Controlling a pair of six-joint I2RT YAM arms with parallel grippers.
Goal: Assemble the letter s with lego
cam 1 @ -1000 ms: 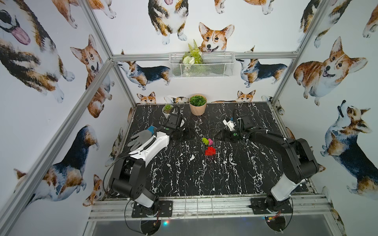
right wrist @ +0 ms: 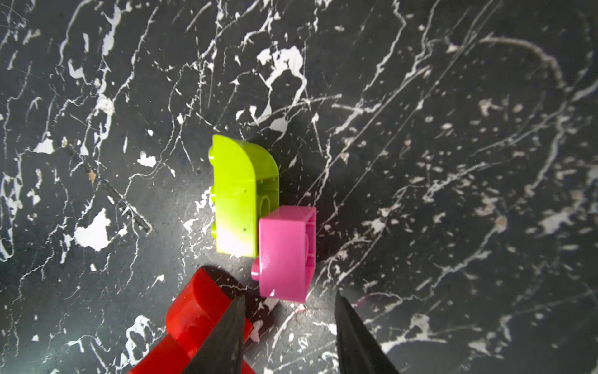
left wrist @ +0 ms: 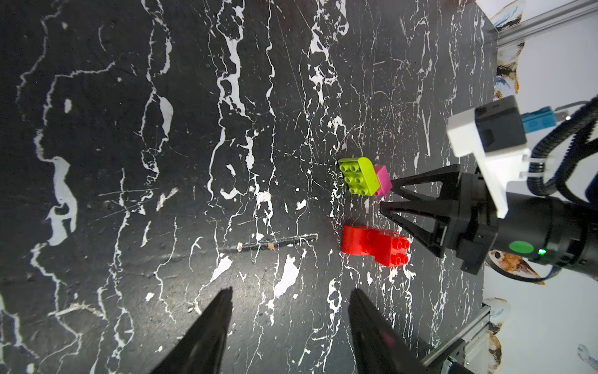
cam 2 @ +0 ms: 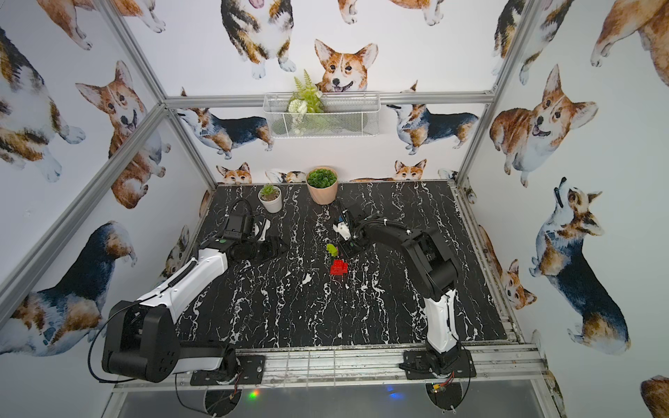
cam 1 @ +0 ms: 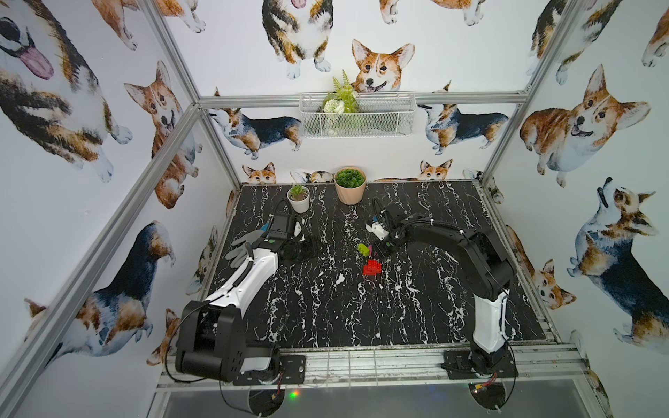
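A lime brick (right wrist: 233,199) lies on the dark marbled table against a pink brick (right wrist: 283,252). Red bricks (left wrist: 389,249), two seemingly joined, lie just in front of them. My right gripper hangs just beside the pink brick, its fingers apart and nothing visibly between them; in the left wrist view it points at the pink and lime pair from the right. My left gripper stands open over bare table to the left of the bricks, with nothing between its fingers.
A small white pot (cam 1: 299,202) and a larger beige pot (cam 1: 350,191) stand at the back. A grey glove (cam 1: 238,247) lies at the left, partly hidden by the left arm. The front and left-centre table is mostly clear.
My right gripper has moved left toward the pink and lime bricks, now partly covering them in the top left view. The left arm has drawn back to the left. The bricks look unmoved.
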